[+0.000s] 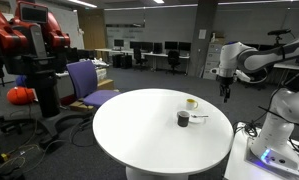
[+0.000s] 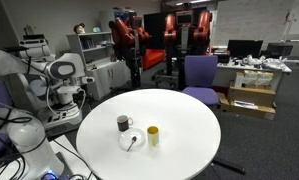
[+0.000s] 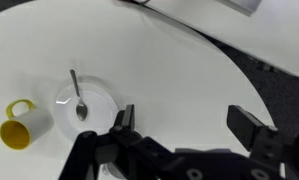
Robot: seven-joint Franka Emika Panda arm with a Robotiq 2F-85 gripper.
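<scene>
My gripper (image 1: 226, 94) hangs above the right edge of the white round table (image 1: 139, 140), well clear of the objects on it. In the wrist view, the gripper is open, its fingers wide apart with only bare tabletop between them. A white saucer (image 3: 101, 104) with a spoon (image 3: 81, 108) on it lies left of the fingers. Beside it is a white mug with a yellow inside (image 3: 31, 127). A dark mug (image 2: 123, 123) stands upright near the saucer (image 2: 125, 145) in the second exterior view.
Most of the tabletop (image 2: 179, 115) is bare. A purple chair (image 2: 201, 75) stands behind the table, and large red-and-black robot arms (image 1: 31, 40) rise beyond its far side. At the wrist view's top right, a white surface (image 3: 264, 25) lies past the table's edge.
</scene>
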